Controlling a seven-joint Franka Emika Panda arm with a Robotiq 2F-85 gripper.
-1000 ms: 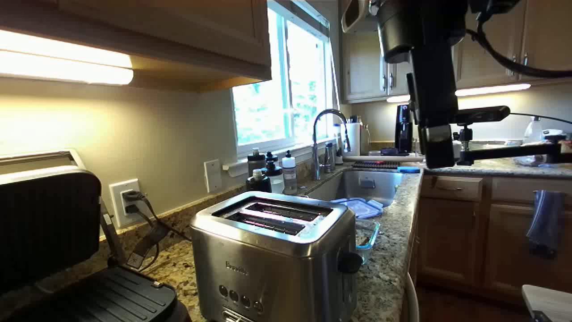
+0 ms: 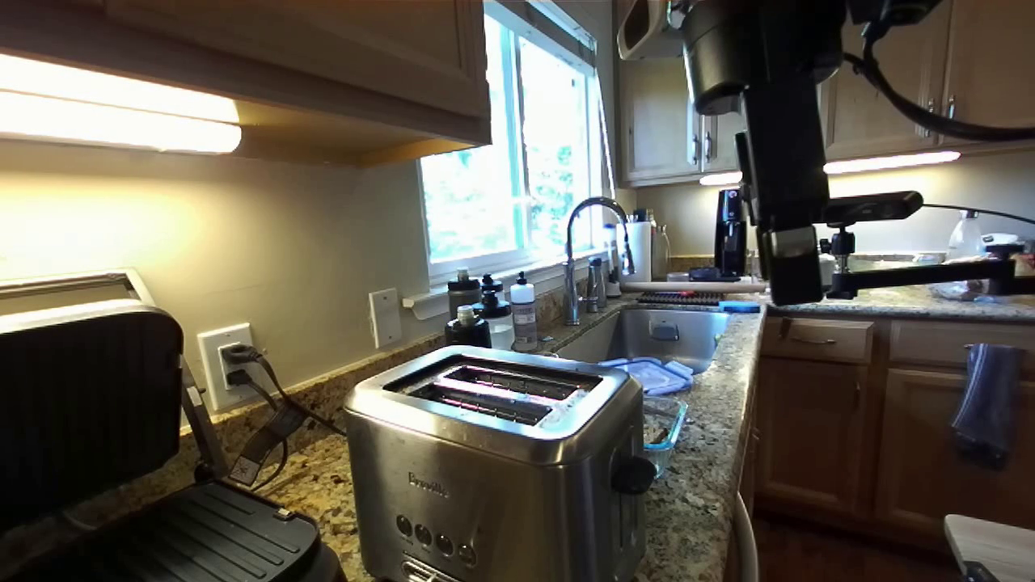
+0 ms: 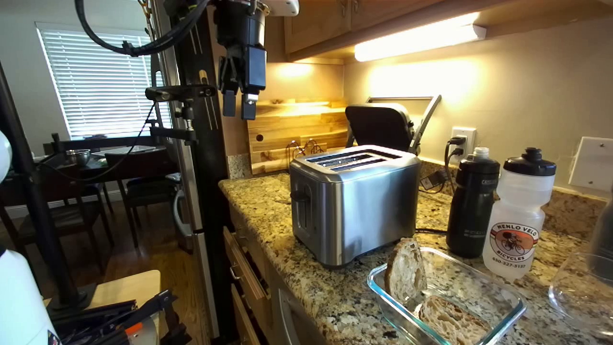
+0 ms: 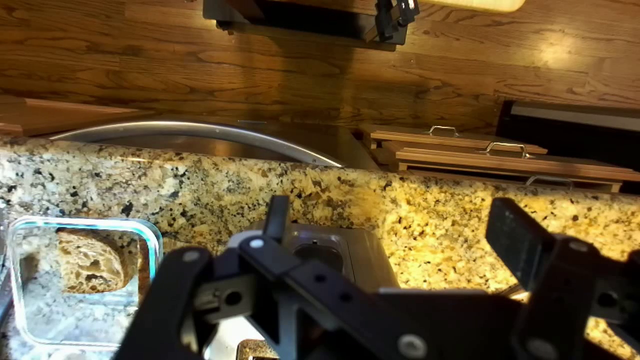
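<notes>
My gripper (image 3: 239,106) hangs high over the counter's front edge, close to the toaster. In the wrist view its fingers (image 4: 511,240) stand wide apart with nothing between them, so the gripper is open. The steel two-slot toaster (image 2: 485,504) stands upright on the granite; both slots look empty from above. Its dark lever (image 3: 299,196) faces the counter's front edge. Beside it is a clear glass container (image 4: 84,223) holding bread. One slice (image 3: 406,273) leans upright at the rim, and another slice (image 3: 451,319) lies lower inside. My gripper's body covers much of the toaster in the wrist view.
An opened black grill (image 2: 87,407) stands on the toaster's other side. Two bottles, one black (image 3: 474,201) and one clear (image 3: 514,224), stand near the wall behind the container. A cabinet (image 2: 291,58) overhangs the wall side. Bare granite (image 4: 444,228) runs along the front edge.
</notes>
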